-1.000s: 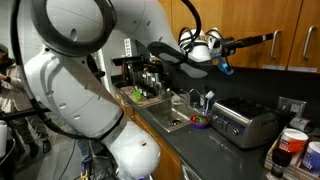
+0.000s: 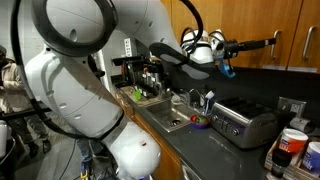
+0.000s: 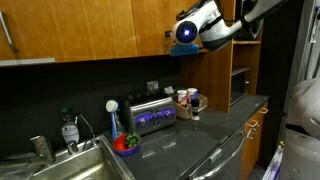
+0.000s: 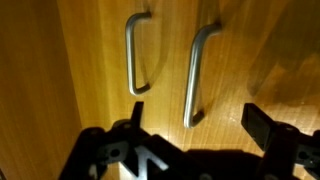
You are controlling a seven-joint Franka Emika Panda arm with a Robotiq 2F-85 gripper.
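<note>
My gripper is open in front of the wooden upper cabinet, its two dark fingers apart at the bottom of the wrist view. Between and beyond the fingers, a metal bar handle (image 4: pixel 196 75) stands on one cabinet door; nothing shows gripped. A second, similar handle (image 4: pixel 132 52) is on the neighbouring door to the left. In exterior view 1 the arm reaches across to the cabinet handle (image 2: pixel 277 47), with the fingers close to it; contact cannot be made out. The cabinet doors (image 3: pixel 105 35) look closed.
Below the cabinet, a silver toaster (image 2: pixel 243 125) stands on the dark counter (image 3: pixel 190 150). Cups and cans (image 2: pixel 291 143) are at the right, near a wooden box (image 3: pixel 198 103). A colourful bowl (image 3: pixel 126 144) sits beside the sink (image 3: pixel 85 165). Much of the front counter is clear.
</note>
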